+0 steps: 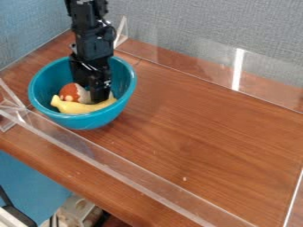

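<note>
A teal bowl [116, 108] sits at the left of the wooden surface. In it are a yellow banana-like object [76, 106] and a red round object [70, 92]. The black arm comes down from the top into the bowl, with its gripper [92, 89] low over these objects. The gripper is open; its fingertips are partly hidden, and whether they touch anything is unclear.
Clear plastic rails [154, 184] run along the front and back of the wooden surface [213, 133]. The middle and right of the surface are empty. Grey-blue walls stand behind and at the left.
</note>
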